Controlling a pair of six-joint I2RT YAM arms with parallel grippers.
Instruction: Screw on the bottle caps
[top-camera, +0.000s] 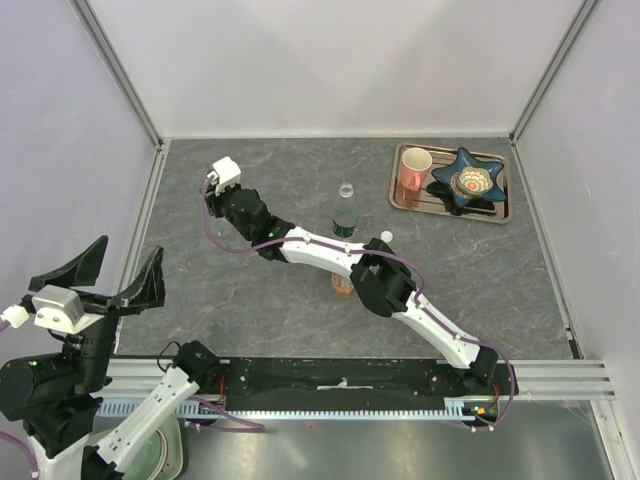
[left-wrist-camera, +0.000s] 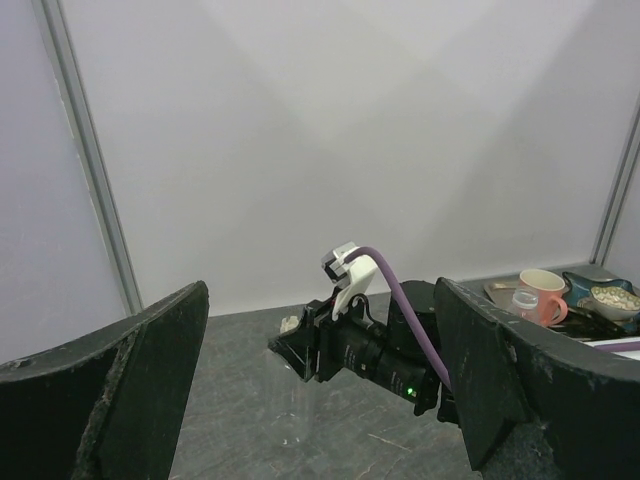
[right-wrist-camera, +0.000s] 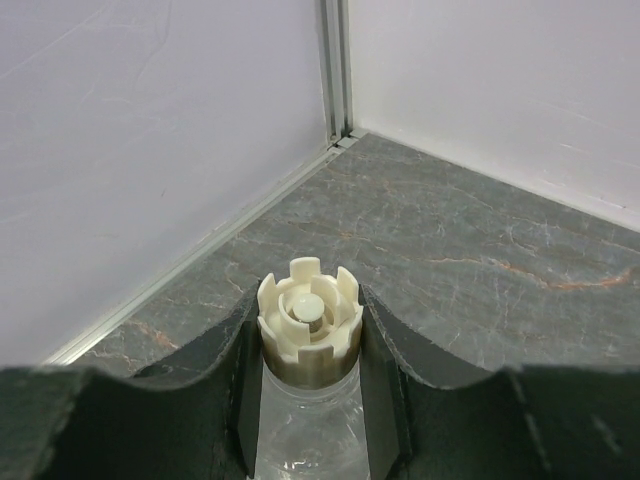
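Observation:
At the back left of the table my right gripper (top-camera: 214, 200) is shut on a bottle; in the right wrist view its cream, castellated top (right-wrist-camera: 309, 330) sits between the fingers above a clear body (right-wrist-camera: 312, 430). The left wrist view shows this clear bottle (left-wrist-camera: 288, 405) beneath those fingers. A clear green-labelled bottle (top-camera: 345, 212) stands mid-table, with an orange bottle (top-camera: 341, 284) nearer, partly hidden by the right arm. A small white cap (top-camera: 386, 237) shows beside that arm. My left gripper (top-camera: 108, 280) is open and empty over the table's front-left side.
A metal tray (top-camera: 418, 204) at the back right holds a pink mug (top-camera: 414, 168) and a blue star-shaped dish (top-camera: 450, 175). White walls border the table at back and sides. The table's left middle is clear.

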